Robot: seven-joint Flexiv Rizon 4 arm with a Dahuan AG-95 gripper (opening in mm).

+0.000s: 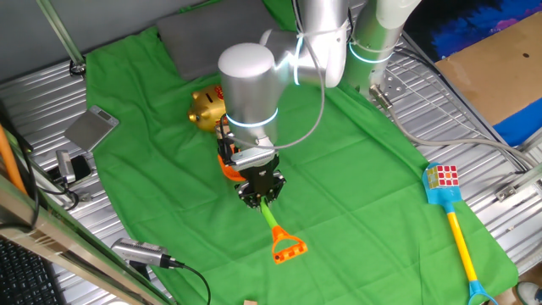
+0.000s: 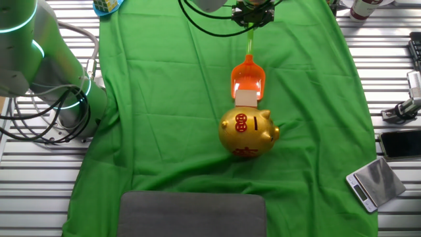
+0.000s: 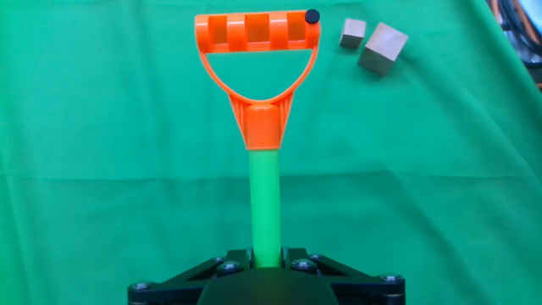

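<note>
A toy shovel has an orange blade (image 2: 248, 78), a green shaft (image 3: 265, 199) and an orange D-shaped handle (image 3: 257, 76). My gripper (image 1: 262, 202) is shut on the green shaft, its fingers on both sides of it in the wrist view. In exterior view 2, a pale block (image 2: 246, 98) lies at the blade's front edge; whether any of it rests on the blade I cannot tell. Right against that block, on its other side, sits a gold piggy bank (image 2: 245, 135). In exterior view 1 my arm hides much of the blade.
Two small wooden blocks (image 3: 381, 48) lie beyond the handle. A blue-and-yellow shovel (image 1: 460, 241) with a puzzle cube (image 1: 442, 176) on its blade lies at the right. A dark flat panel (image 1: 218, 38) and a small scale (image 1: 91, 129) lie farther off. Much green cloth is bare.
</note>
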